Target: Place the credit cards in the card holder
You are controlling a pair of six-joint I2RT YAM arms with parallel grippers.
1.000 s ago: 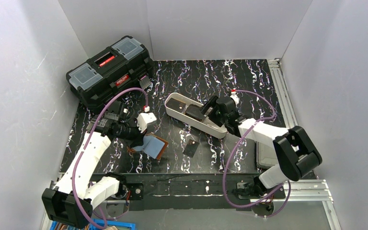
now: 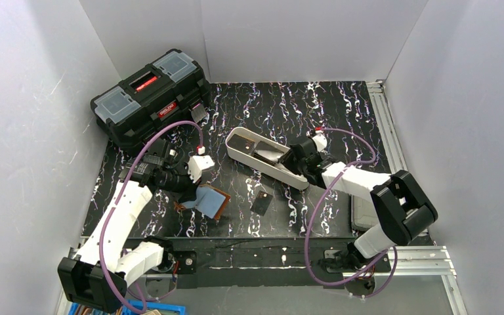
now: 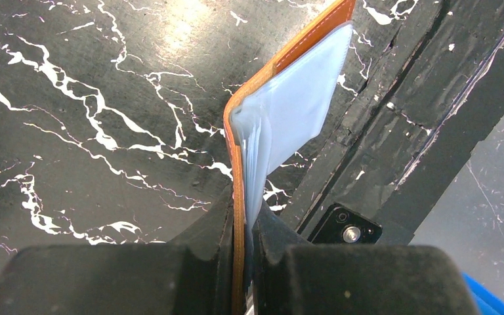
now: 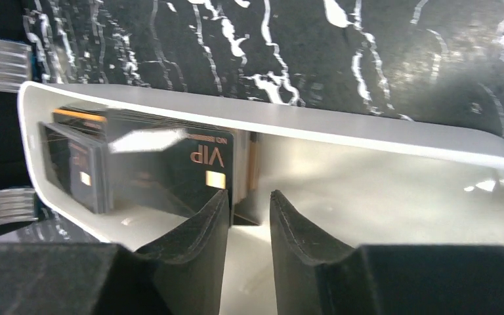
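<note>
An open card holder [image 2: 209, 202] with an orange cover and pale blue sleeves shows in the top and left wrist views, with my left gripper shut on it. My right gripper is down in a white bin [image 4: 394, 197], at the end of a stack of black cards [image 4: 164, 167], one printed VIP. Its fingers look slightly parted around or beside the front card's edge; how firmly it holds is hard to see. A single dark card [image 2: 262, 203] lies on the table between holder and bin.
A black toolbox [image 2: 151, 98] stands at the back left. A pale object [image 2: 362, 213] lies at the right edge. The back right of the marble-patterned table is clear.
My right gripper has moved slightly down within the bin since about a second ago. The left gripper and holder have stayed still.
</note>
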